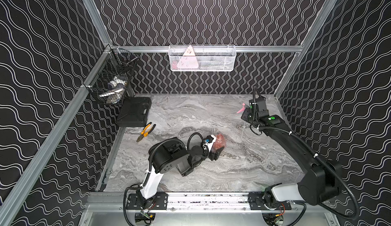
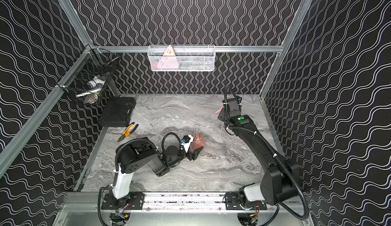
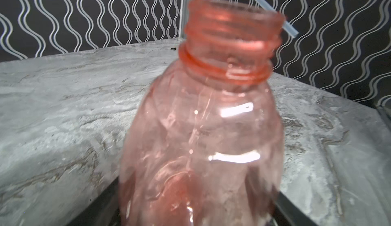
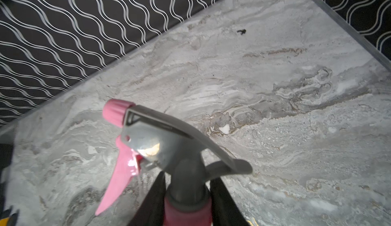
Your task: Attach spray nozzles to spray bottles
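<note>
A clear pink spray bottle (image 3: pixel 203 128) fills the middle of the left wrist view, its threaded neck (image 3: pixel 232 38) uncapped. My left gripper (image 1: pixel 216 147) is shut on the bottle's body, with dark fingers (image 3: pixel 99 207) showing on either side. Over at the right back, my right gripper is shut on a spray nozzle (image 4: pixel 163 138) at its pink collar (image 4: pixel 187 216). That nozzle has a grey head and a pink trigger (image 4: pixel 120 173). Its pale dip tube (image 3: pixel 264 6) hangs in the air beyond the bottle in the left wrist view. The nozzle and bottle are apart.
Orange-handled pliers (image 1: pixel 145 131) and a black case (image 1: pixel 133 111) lie on the left of the marbled table (image 1: pixel 191 107). A white mesh basket (image 1: pixel 215 58) hangs on the back wall, a black wire basket (image 1: pixel 101 81) at left. Between the two grippers the table is clear.
</note>
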